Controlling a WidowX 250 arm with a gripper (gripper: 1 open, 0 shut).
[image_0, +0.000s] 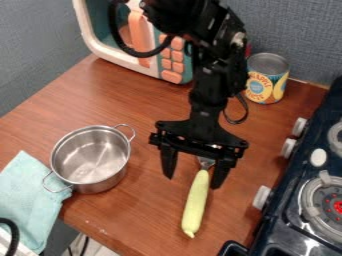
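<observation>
My black gripper (194, 168) hangs open over the wooden table, its two fingers apart, one on each side of the upper end of a pale yellow corn cob (194, 205). The cob lies lengthwise toward the front edge, a grey leafy or metallic tip partly hidden under the gripper. Whether the fingers touch it is not clear. A steel pot (91, 160) stands to the left.
A black stove (307, 220) with white knobs fills the right side. A can (266, 80) and a toy microwave (167, 65) stand at the back. A light blue cloth (30, 195) lies at the front left. The table is clear between the pot and the microwave.
</observation>
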